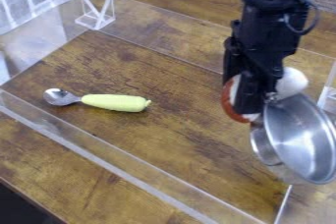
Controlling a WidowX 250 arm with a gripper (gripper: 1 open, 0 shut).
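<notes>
The black gripper (252, 105) is at the right of the camera view, shut on a steel pot (296, 140) that hangs tilted beneath it; the exact grip point is hidden. A white object with a red rim (289, 81) is partly hidden behind the gripper. A spoon with a pale yellow-green, corn-like handle lies on the wooden table at the left.
Clear low walls (184, 200) edge the work area, with a clear bracket (96, 14) at the back left and a white railing beyond. The middle and back of the wooden surface (132, 61) are mostly bare.
</notes>
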